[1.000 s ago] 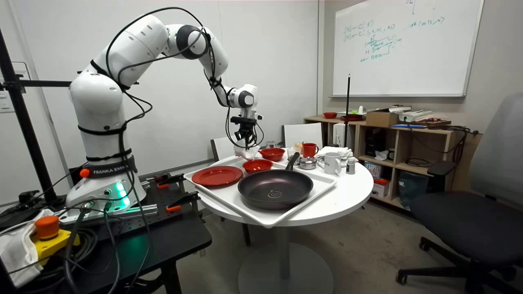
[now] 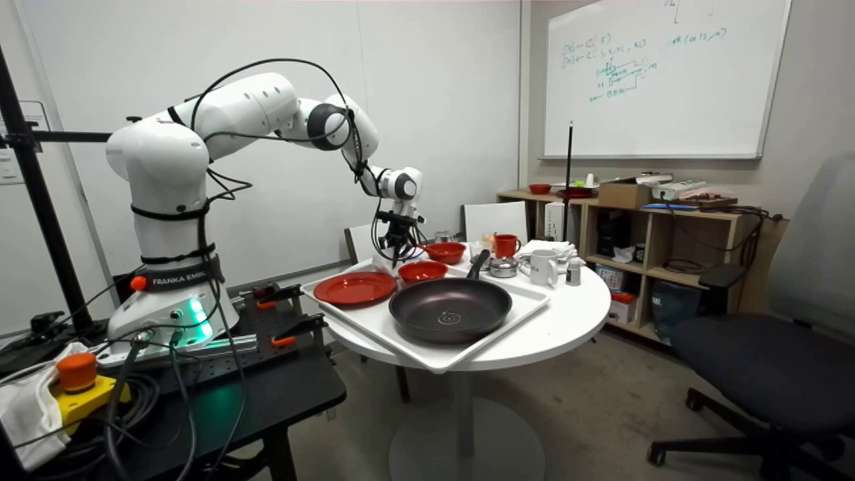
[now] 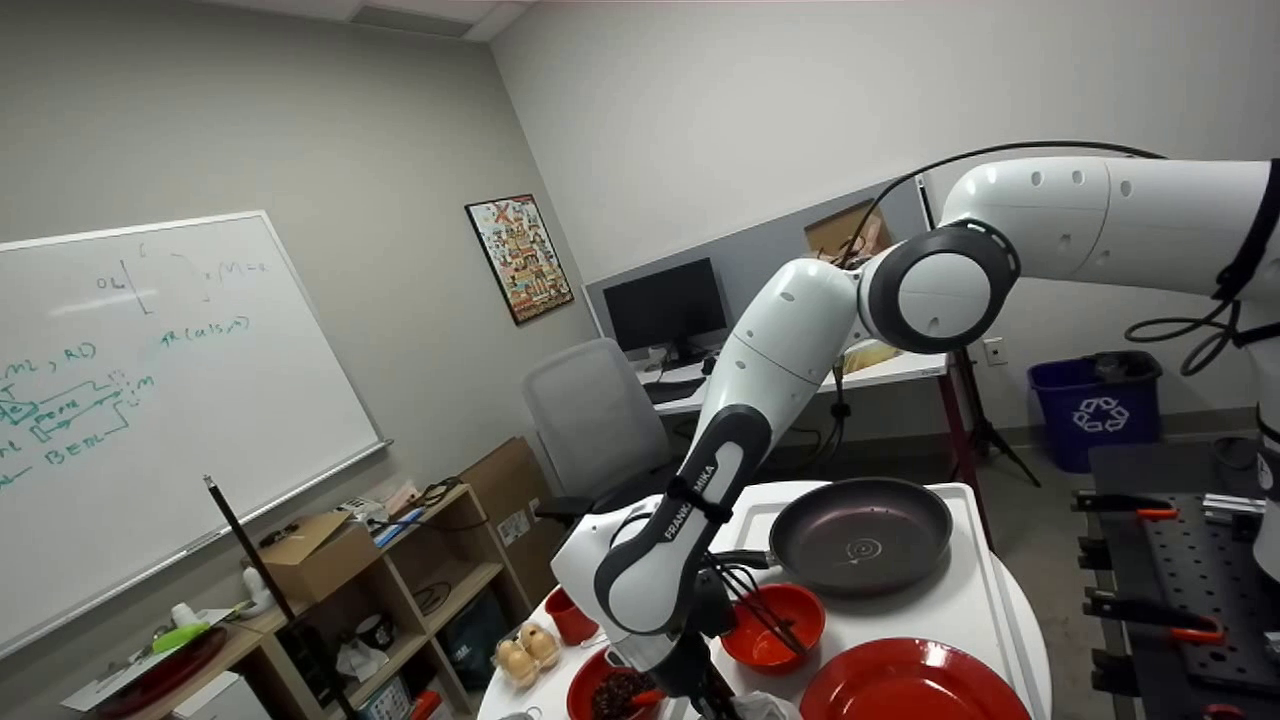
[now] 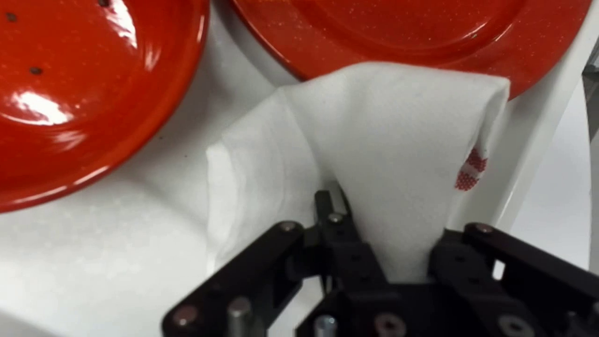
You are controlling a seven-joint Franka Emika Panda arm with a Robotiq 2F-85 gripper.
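Note:
Between the fingers of my gripper is a fold of white cloth (image 4: 393,129), and the fingers are shut on it. A small red-patterned patch shows at the cloth's right edge in the wrist view. The cloth hangs low over the white tray (image 4: 163,264), its upper part overlapping the edge of the red plate (image 4: 415,22). To the left in the wrist view lies a red bowl (image 4: 95,84), apart from the cloth. Exterior view 1 has the gripper (image 2: 394,255) low at the tray's far side, behind the red bowl (image 2: 422,271); its fingertips are hard to make out there.
A dark frying pan (image 2: 450,311) fills the near part of the tray. A second red bowl (image 3: 609,690) with dark contents stands close to the arm, near some eggs (image 3: 525,655). The red mug (image 2: 506,245) and white mug (image 2: 543,267) are at the table's right.
The arm has come down, bringing my gripper from above the table to just over the far side of the tray. The dishes and pan have stayed in place.

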